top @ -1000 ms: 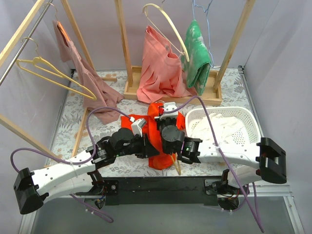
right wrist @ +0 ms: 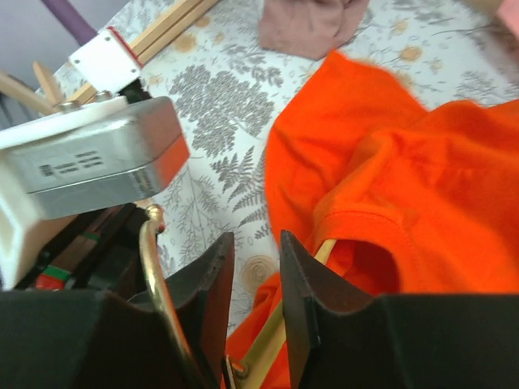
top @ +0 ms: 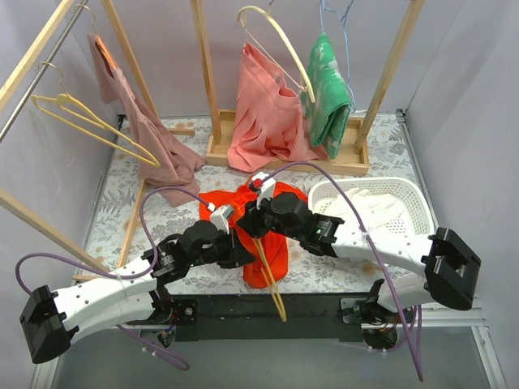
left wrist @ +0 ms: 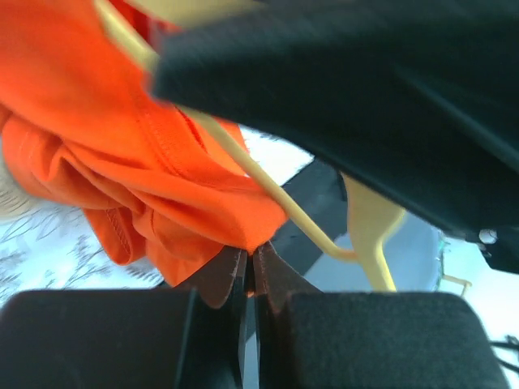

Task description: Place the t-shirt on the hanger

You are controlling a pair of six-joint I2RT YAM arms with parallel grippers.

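An orange t-shirt lies bunched on the patterned table under both grippers. My left gripper is shut on a fold of its edge. A pale yellow hanger slants across the shirt toward the front edge. In the right wrist view one end of the hanger goes under the shirt's opening, and its hook rises at the left. My right gripper stands part open above the shirt, its fingers apart, with the hanger passing low between them. Contact between the hanger and these fingers is unclear.
A white basket with pale cloth stands at the right. Behind hang a pink garment, a green cloth and a dusty-pink shirt; an empty yellow hanger hangs left. Both grippers are close together.
My right gripper has swung round and moved left toward the left gripper. The hanger's front end has shifted left and forward. The left arm has moved slightly.
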